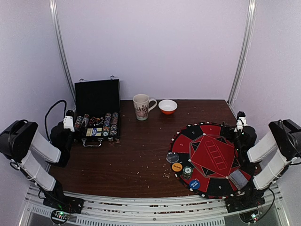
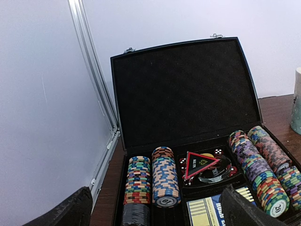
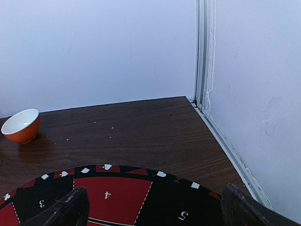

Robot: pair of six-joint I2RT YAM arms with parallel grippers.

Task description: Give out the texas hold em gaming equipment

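Observation:
An open black chip case [image 1: 98,96] stands at the back left, its lid raised. Inside it are rows of poker chips [image 2: 164,176], a card box [image 2: 200,213], and dice with a red-edged black triangle [image 2: 198,164]. My left gripper is open in front of the case, its fingers [image 2: 70,209] wide apart and empty. A round red and black poker mat [image 1: 214,150] lies on the right. Along its near-left edge are a grey disc [image 1: 172,157], an orange disc [image 1: 177,167], a chip pile [image 1: 187,171] and a blue disc [image 1: 194,184]. Over the mat, my right gripper is open and empty.
A patterned mug [image 1: 141,108] and an orange-white bowl [image 1: 168,106] stand at the back middle. A grey card deck [image 1: 238,179] rests on the mat's near right, close to the right arm. The table's middle [image 1: 134,155] is clear. Walls bound the back and sides.

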